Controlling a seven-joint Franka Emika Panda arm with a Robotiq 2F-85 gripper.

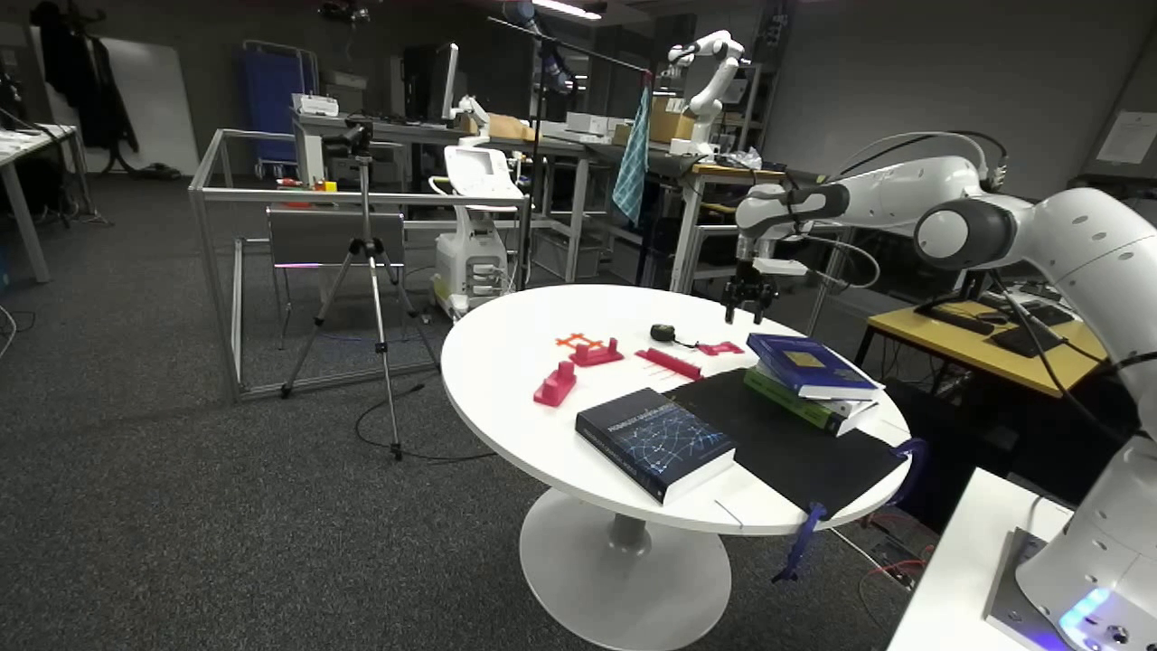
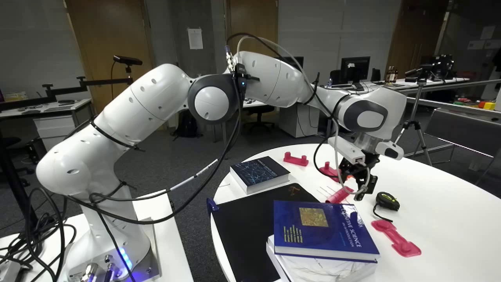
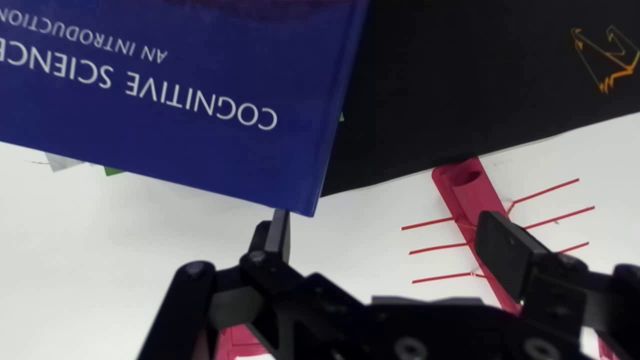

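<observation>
My gripper is open and empty, its two fingers wide apart over the table. In the wrist view its left fingertip appears just beside the corner of the blue Cognitive Science book, while the right one overlaps a red bar with thin red rods. That blue book tops a small stack, above a white book and a green book. A dark book lies alone on the table. From outside, the gripper hangs above the table's far side.
A black mat lies under the stack, held by blue clamps at the edge. Red parts, an orange grid and a tape measure sit nearby. The table's far left is bare.
</observation>
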